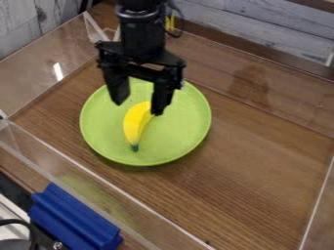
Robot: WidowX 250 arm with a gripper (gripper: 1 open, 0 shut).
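My black gripper [141,90] hangs over the green plate [183,132], its two fingers spread open above a yellow banana [136,127] that lies on the plate. The upper end of the banana is close beneath the gripper and partly hidden by it; whether they touch I cannot tell.
Blue blocks [72,220] sit in the lower left corner beside a clear plastic edge. The wooden surface [248,176] to the right of the plate is bare. Pale walls border the upper left and upper right.
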